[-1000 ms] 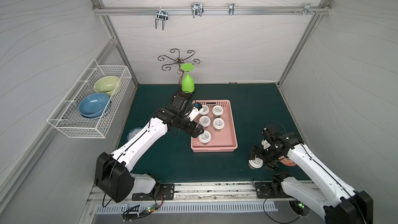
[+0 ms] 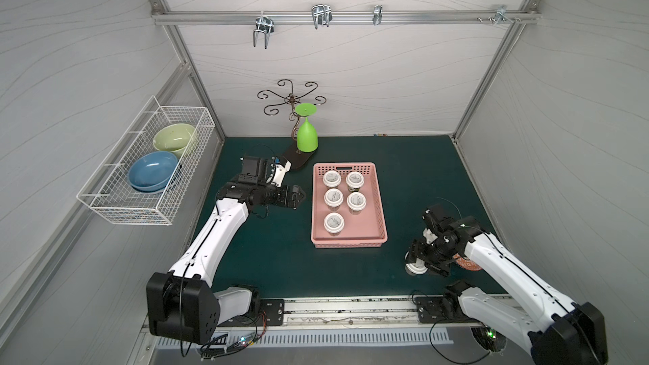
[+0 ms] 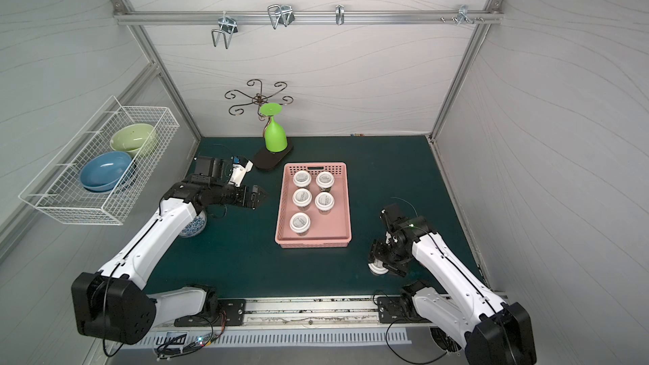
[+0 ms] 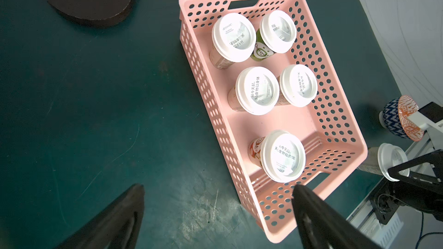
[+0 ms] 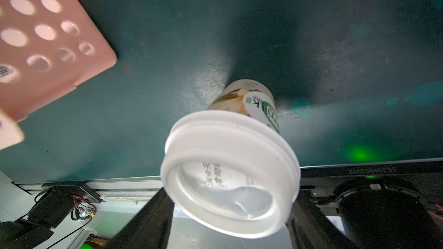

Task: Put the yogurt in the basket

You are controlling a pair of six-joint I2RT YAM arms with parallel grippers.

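A pink basket (image 2: pixel 349 240) stands mid-table with several white-lidded yogurt cups inside, among them a front-left cup (image 4: pixel 282 155). Outside it, toward the front right, one more yogurt (image 5: pixel 230 175) stands on the table. My right gripper has a finger on either side of this cup's lid; its fingertips are partly hidden behind the lid, so I cannot tell whether they press on it. To the left of the basket, my left gripper is open and empty above the table.
A patterned bowl (image 4: pixel 400 117) sits beside the right arm, and another bowl (image 3: pixel 194 225) is under the left arm. Behind the basket's left side stands a rack with a green goblet (image 2: pixel 307 136). Table space between basket and right gripper is clear.
My left arm has swung left, from over the basket's front-left cup to the bare table beside it. My right gripper has barely shifted and remains at the loose cup.
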